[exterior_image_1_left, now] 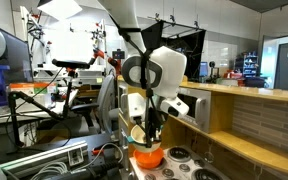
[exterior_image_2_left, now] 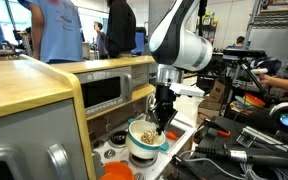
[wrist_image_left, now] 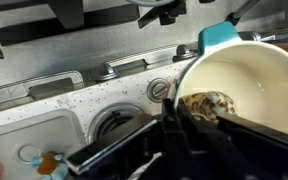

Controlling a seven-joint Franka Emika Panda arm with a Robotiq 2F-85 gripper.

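Note:
A pot (wrist_image_left: pixel 269 75), cream inside and teal outside, hangs tilted from my gripper. The wrist view shows the dark fingers closed on its rim, and a brown-spotted soft thing lies inside it. From the second exterior view, the pot (exterior_image_2_left: pixel 147 135) has its opening facing that camera, the brown-spotted soft thing still in it. In the first exterior view, the orange bowl (exterior_image_1_left: pixel 147 158) sits just under the pot (exterior_image_1_left: pixel 137 133); the second shows the bowl (exterior_image_2_left: pixel 116 172) at the bottom, in front of the pot. The bowl's inside is mostly hidden.
Stove burners (exterior_image_1_left: pixel 182 156) line the counter beside the bowl. A sink (wrist_image_left: pixel 29 145) with a small blue and orange object (wrist_image_left: pixel 50 165) shows in the wrist view. Behind the arm stands a microwave (exterior_image_2_left: pixel 106 92). Cables (exterior_image_1_left: pixel 69 155) lie at the counter's near side.

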